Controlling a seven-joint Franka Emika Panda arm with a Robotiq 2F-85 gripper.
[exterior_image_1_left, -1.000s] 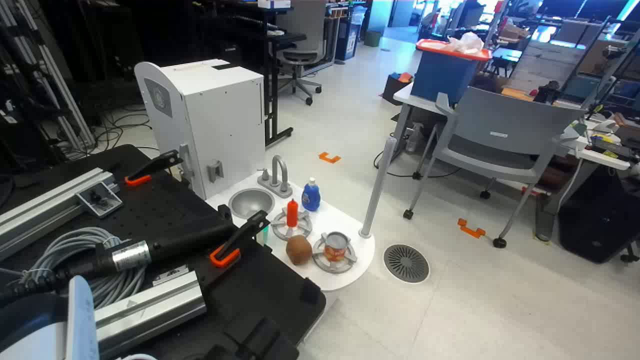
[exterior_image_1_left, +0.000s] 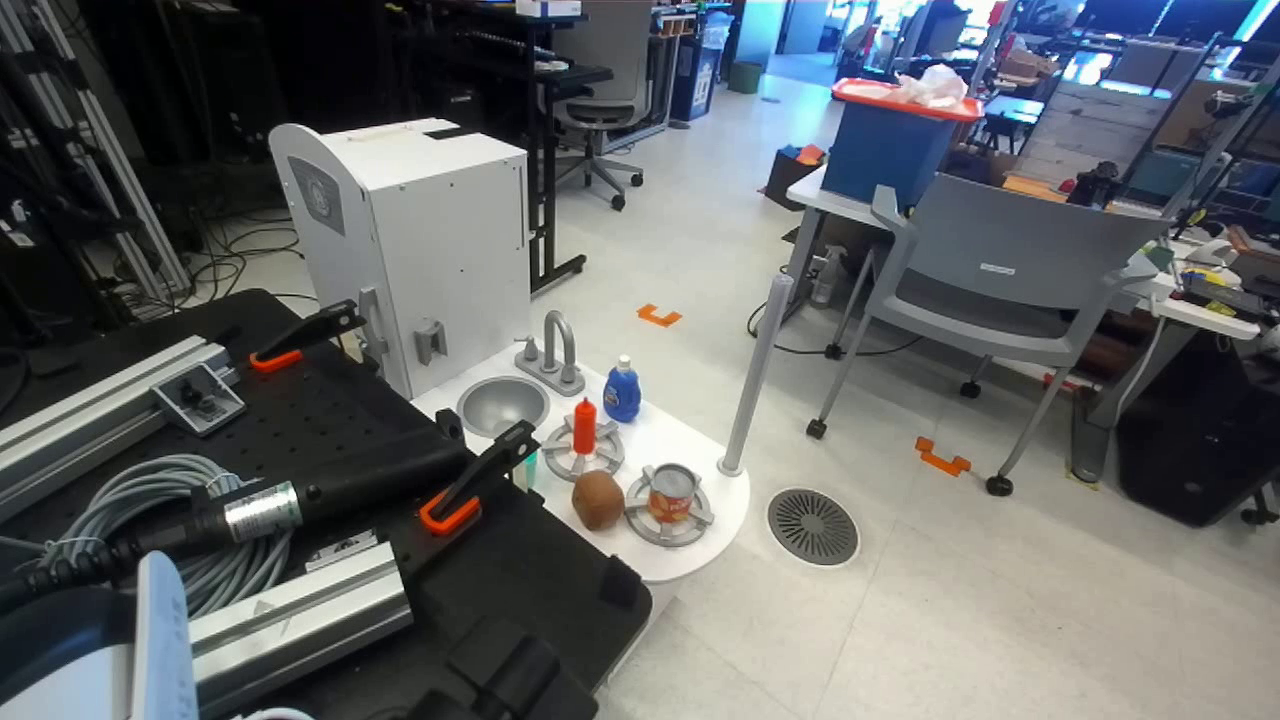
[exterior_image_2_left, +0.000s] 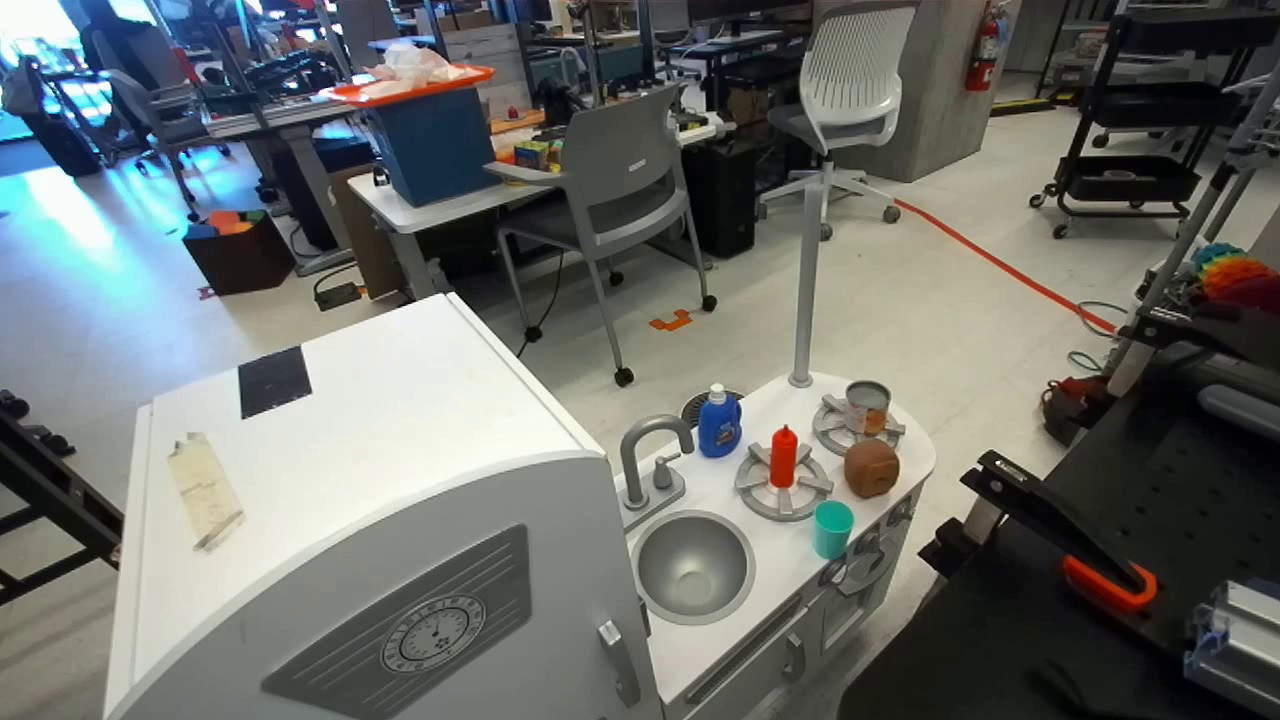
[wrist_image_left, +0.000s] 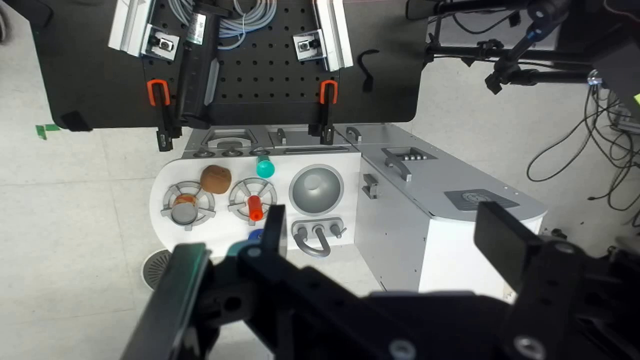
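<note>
High over the toy kitchen, my gripper is open, its two dark fingers wide apart and nothing between them. A red squeeze bottle (exterior_image_2_left: 782, 457) stands upright on the burner nearer the sink. By the other burner sits a brown round object (exterior_image_2_left: 871, 468), and on that burner is a can (exterior_image_1_left: 671, 492) with an orange label. The teal cup (exterior_image_2_left: 833, 529) stands at the counter's front edge, between sink and burner. A blue bottle (exterior_image_1_left: 621, 390) is upright at the back; in the wrist view my gripper hides most of it. The grey sink (wrist_image_left: 316, 189) looks empty.
The grey faucet (exterior_image_2_left: 648, 458) rises behind the sink. A tall white cabinet (exterior_image_1_left: 438, 228) flanks the counter, and a grey post (exterior_image_1_left: 756, 372) stands at its far end. The black table (wrist_image_left: 258, 90) with orange-handled clamps borders the front.
</note>
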